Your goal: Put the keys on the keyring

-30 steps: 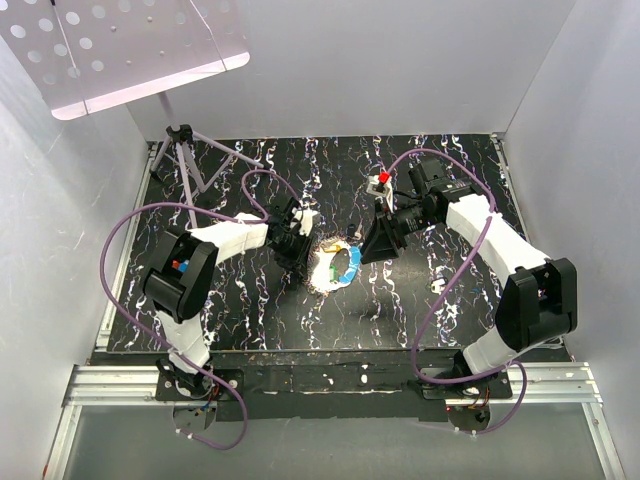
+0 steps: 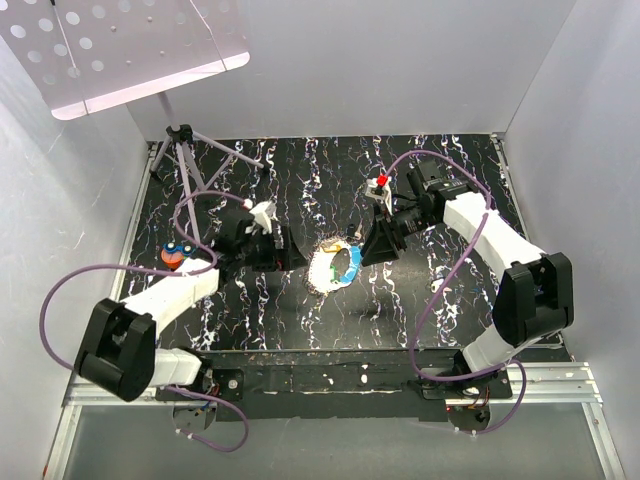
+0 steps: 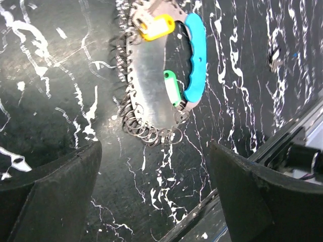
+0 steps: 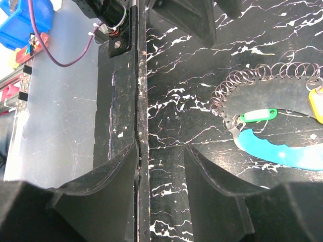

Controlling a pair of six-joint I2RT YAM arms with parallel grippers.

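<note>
A curved metal keyring plate (image 3: 146,68) with a blue handle (image 3: 197,55) lies flat on the dark marbled table, many small wire rings (image 3: 139,123) along its outer edge. On it rest a yellow tag (image 3: 159,26), with a metal piece beside it, and a green tag (image 3: 172,87). Left of the plate my left gripper (image 2: 289,248) is open and empty, its dark fingers (image 3: 247,186) wide apart. To the plate's right hangs my right gripper (image 2: 384,246). A gap shows between its fingers, with nothing in it.
A small metal item (image 3: 274,59), perhaps a key, lies on the table right of the plate. An orange and blue object (image 2: 173,255) sits at the left. Behind it stands a tripod (image 2: 190,165). The table's middle front is clear.
My left gripper has drawn back leftward from the plate's left edge and turned, its fingers now visibly apart. The left elbow has swung outward to the front left. The right arm has barely moved.
</note>
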